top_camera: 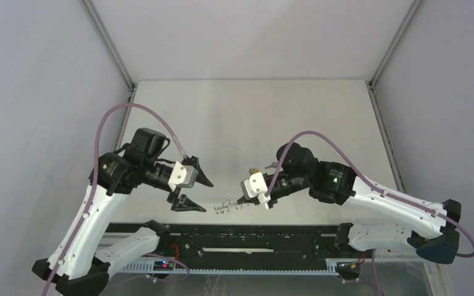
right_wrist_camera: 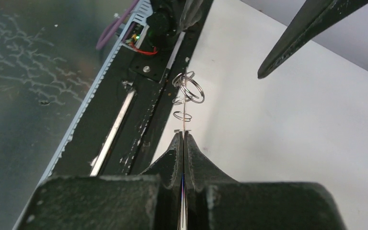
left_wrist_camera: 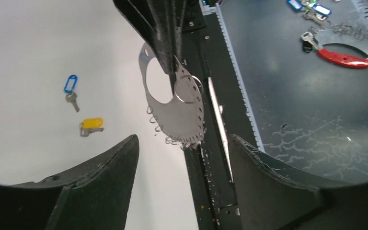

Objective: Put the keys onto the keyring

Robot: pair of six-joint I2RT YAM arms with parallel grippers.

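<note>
A thin grey metal keyring plate (left_wrist_camera: pixel 182 120), with an oval hole and several small wire rings along its edge, is pinched in my right gripper. In the right wrist view the plate stands edge-on above the shut fingertips, with a larger wire ring (right_wrist_camera: pixel 201 92) near its far end. My left gripper (top_camera: pixel 201 194) is open to the plate's left, nothing between its fingers. On the white table lie a key with a blue tag (left_wrist_camera: pixel 71 84) and one with a yellow tag (left_wrist_camera: pixel 92 122). The right arm partly covers them in the top view.
On the grey surface beyond the black rail (left_wrist_camera: pixel 211 153) lie a red-handled item (left_wrist_camera: pixel 345 59) and several tagged keys (left_wrist_camera: pixel 316 12). A thin white strip (top_camera: pixel 237 250) runs along the rail. The back of the white table (top_camera: pixel 247 111) is clear.
</note>
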